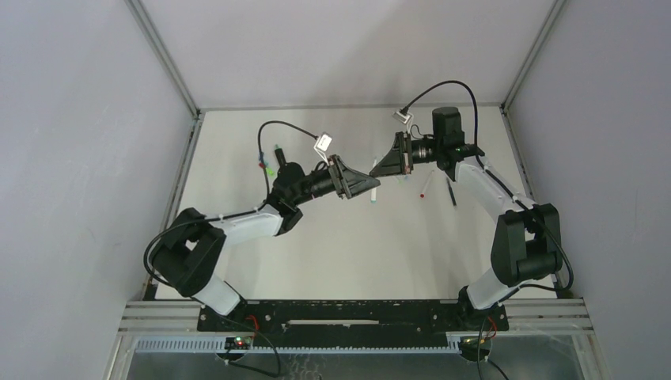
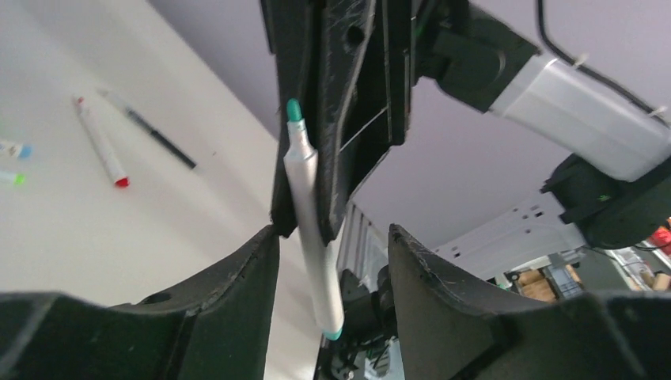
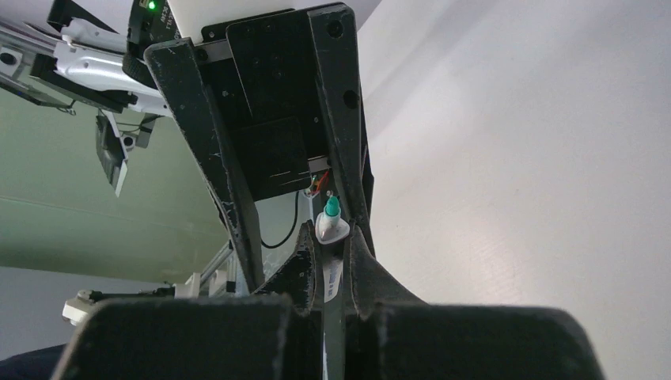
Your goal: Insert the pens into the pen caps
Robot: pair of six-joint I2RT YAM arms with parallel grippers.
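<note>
A white pen with green ends (image 2: 320, 269) is held roughly level, pointing front to back, by my right gripper (image 1: 372, 172), which is shut on its middle. In the right wrist view the pen's green nib (image 3: 332, 207) points to the back between the right fingertips. My left gripper stands open, its two fingers on either side of the pen's front part, with a gap visible to the right-hand finger (image 2: 411, 269). From above, the left gripper (image 1: 379, 183) is close beside the right one. A red-ended pen (image 2: 100, 142) and a black pen (image 2: 161, 141) lie on the table.
Small coloured caps (image 1: 263, 164) and a black marker (image 1: 279, 154) lie at the back left, beside the left arm. The front half of the white table (image 1: 356, 253) is clear. Both grippers are very near each other.
</note>
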